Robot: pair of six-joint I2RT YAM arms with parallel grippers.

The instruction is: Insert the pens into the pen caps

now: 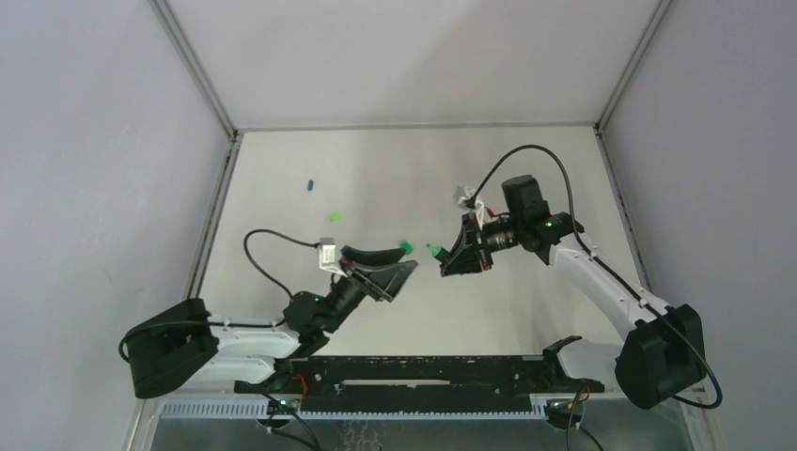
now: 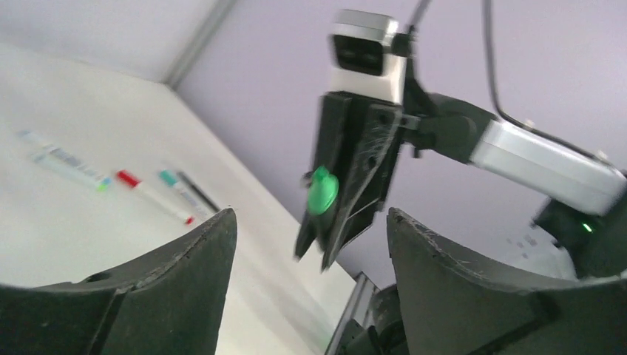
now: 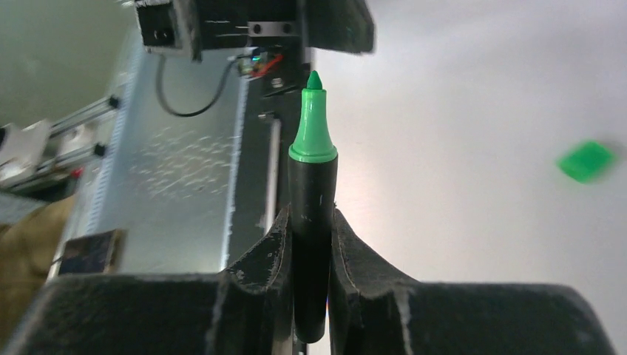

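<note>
In the right wrist view, my right gripper is shut on an uncapped black-bodied marker (image 3: 313, 200) whose green nib points away from the fingers. Its green end (image 1: 434, 250) pokes out to the left in the top view. Across a short gap, my left gripper (image 1: 398, 267) stands open and empty, facing that green end. A dark green cap (image 1: 406, 247) lies on the table by the left fingers. Farther left are a light green cap (image 1: 334, 217) and a small blue cap (image 1: 310, 185).
Several pens lie on the table in the left wrist view: a red-ended pen (image 2: 154, 197), a teal-ended pen (image 2: 187, 192) and others. The right arm mostly covers that area from above. Bare table (image 1: 395, 169) stretches behind the grippers.
</note>
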